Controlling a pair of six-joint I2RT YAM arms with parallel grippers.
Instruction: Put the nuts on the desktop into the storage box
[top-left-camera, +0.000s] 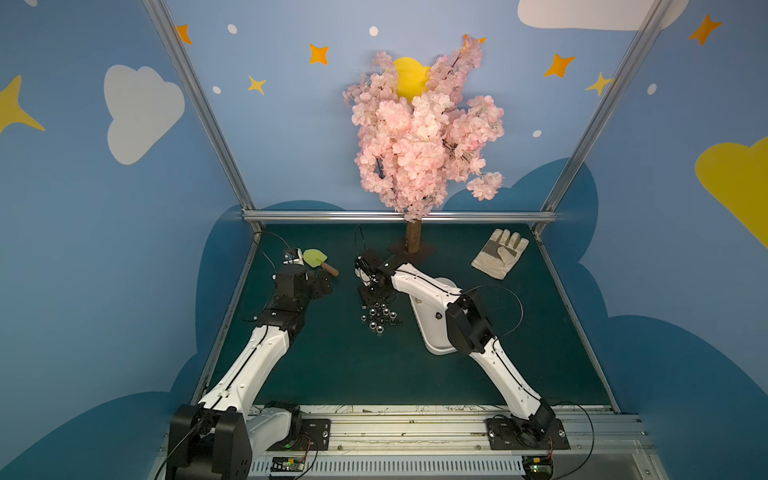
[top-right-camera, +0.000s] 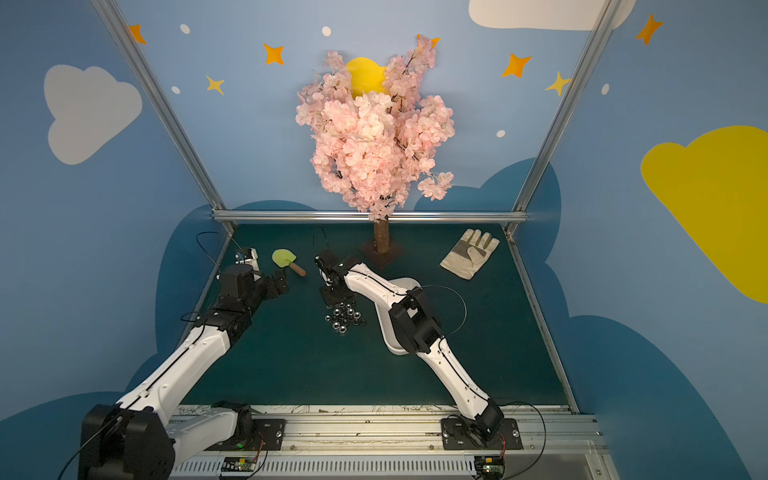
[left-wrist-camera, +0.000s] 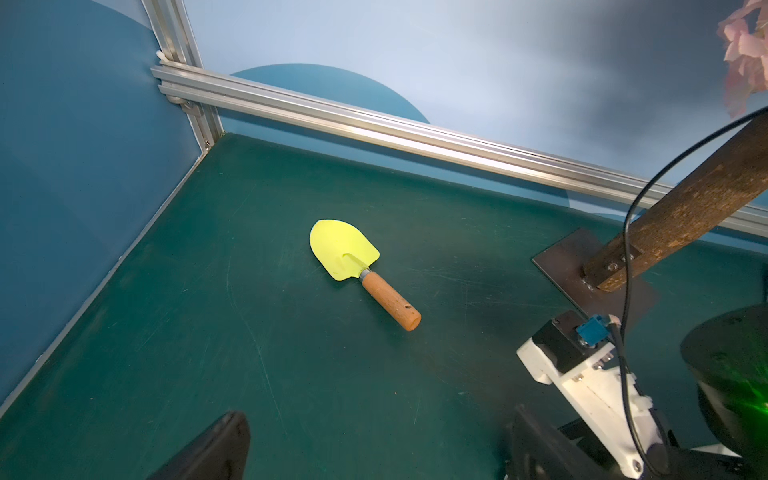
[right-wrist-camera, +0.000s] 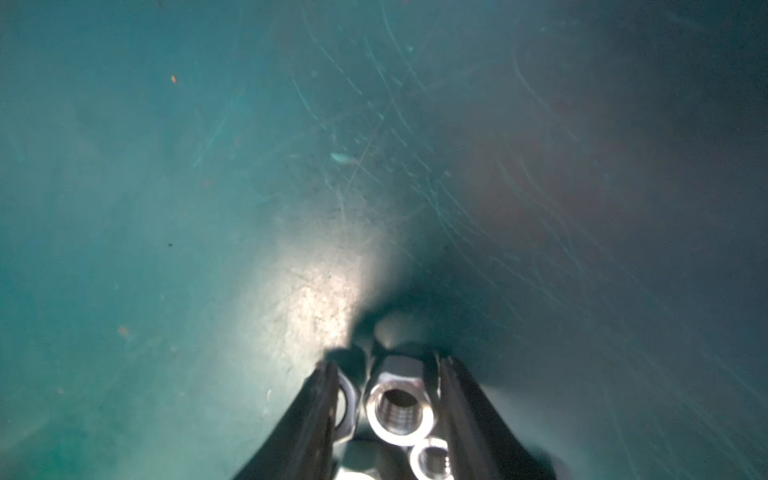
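A cluster of shiny metal nuts (top-left-camera: 379, 317) lies on the green desktop, left of the white storage box (top-left-camera: 441, 349). Over the cluster's far side, my right gripper is lowered with its fingers apart. A standing nut (right-wrist-camera: 400, 409) sits between those fingers, with a gap on either side of it; another nut (right-wrist-camera: 346, 409) is close by the left finger. More nuts show at the lower edge of the right wrist view. Two small nuts are inside the box, which the right arm partly covers. My left gripper hangs open and empty at the left.
A trowel (left-wrist-camera: 364, 272) with a yellow-green blade lies ahead of the left gripper. The blossom tree's base plate (left-wrist-camera: 588, 268) stands behind the right gripper. A work glove (top-left-camera: 501, 253) rests at the back right. Front left desktop is clear.
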